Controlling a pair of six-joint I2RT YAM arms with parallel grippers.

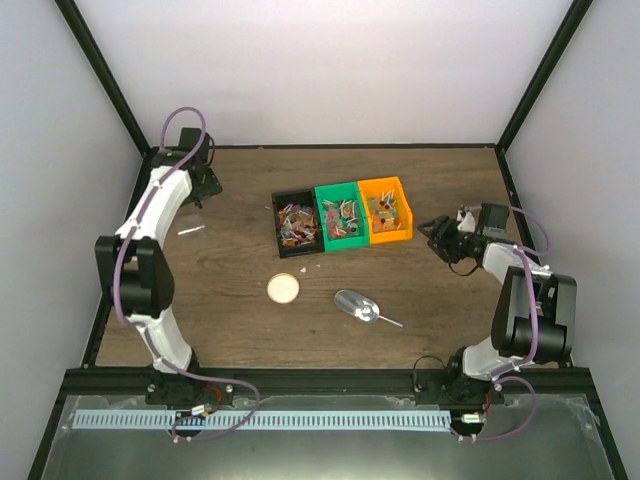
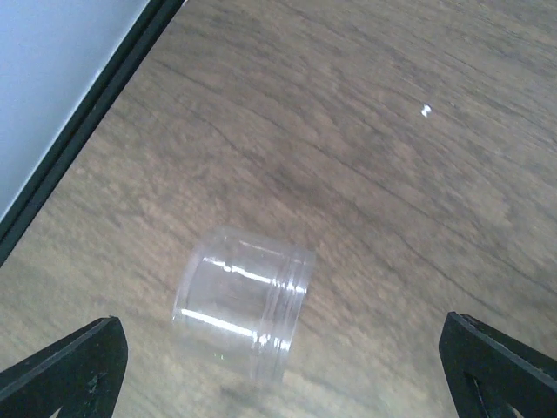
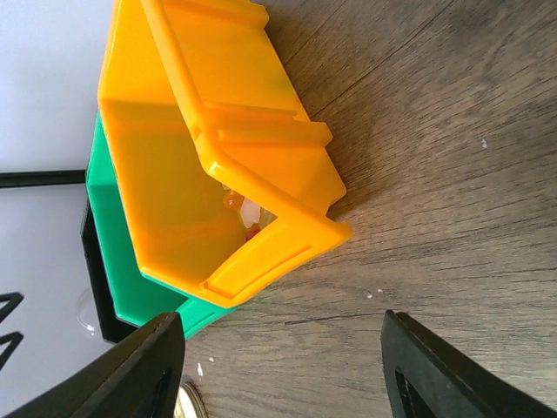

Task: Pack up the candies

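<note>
A clear plastic cylinder (image 2: 235, 300) lies on its side on the wood, near the table's left edge. Above it my left gripper hangs wide open, the clear cylinder in view between its fingers but untouched. Candies fill the black bin (image 1: 280, 240), the green bin (image 1: 327, 192) and the orange bin (image 1: 368, 184), which stand side by side. My right gripper (image 1: 430, 232) is open and empty, just right of the orange bin. A round lid (image 1: 283, 288) rests in front of the black bin. To its right is a metal scoop (image 1: 357, 304).
A dark frame bar (image 2: 65, 113) runs along the table's left edge, close to the clear cylinder. Small white bits (image 2: 426, 111) are scattered on the wood. The table's front left and the back right are clear.
</note>
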